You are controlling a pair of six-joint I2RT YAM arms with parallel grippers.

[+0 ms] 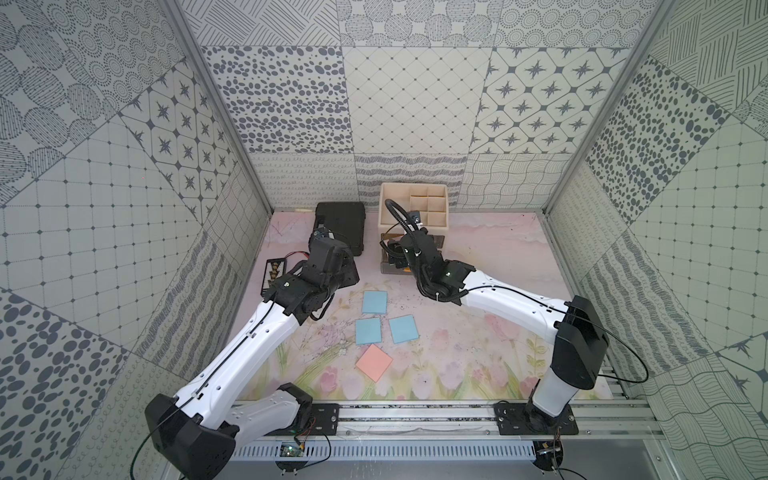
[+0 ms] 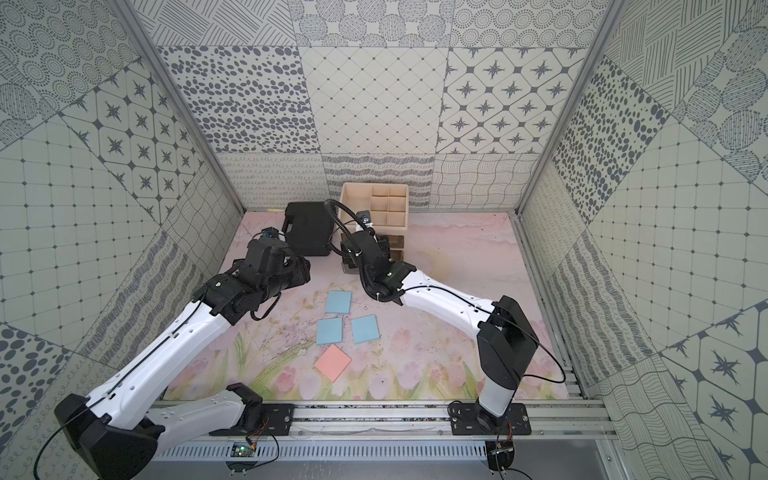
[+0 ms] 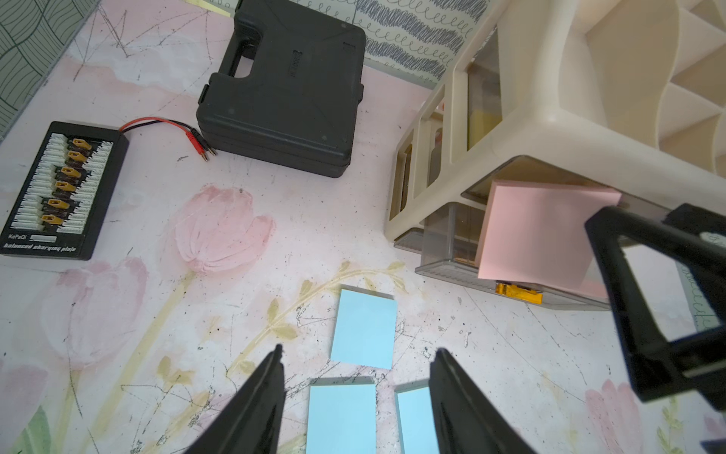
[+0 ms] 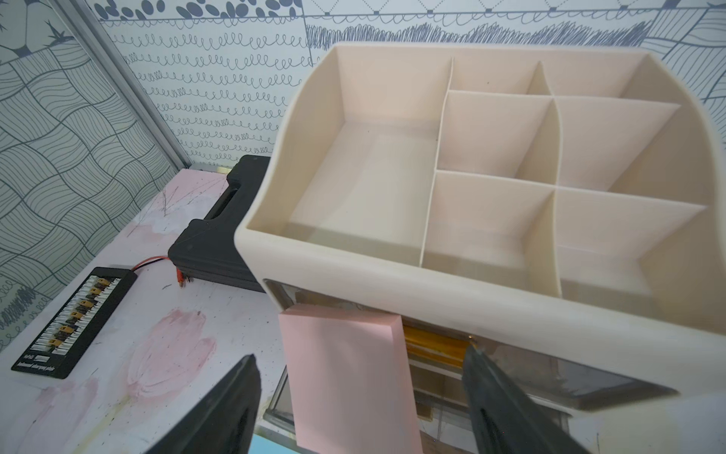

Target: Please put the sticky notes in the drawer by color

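A pink sticky-note pad [image 4: 348, 378] stands on edge, leaning, in the open clear drawer [image 3: 446, 242] under the beige organizer's top tray. My right gripper is open around it, with a gap at each finger. On the table lie three blue pads, the back one [image 1: 374, 301], the front left one [image 1: 368, 330] and the front right one [image 1: 404, 328]. A second pink pad [image 1: 373, 362] lies nearest the front edge. My left gripper is open above the table, left of the drawer, with nothing held; blue pads show below its fingers.
The beige organizer [image 4: 469, 295] stands at the back, its top tray overhanging the drawer. Something yellow [image 3: 519, 293] shows low at the drawer. A black case [image 3: 287, 83] and a charging board [image 3: 64, 189] occupy the left. The right side of the table is clear.
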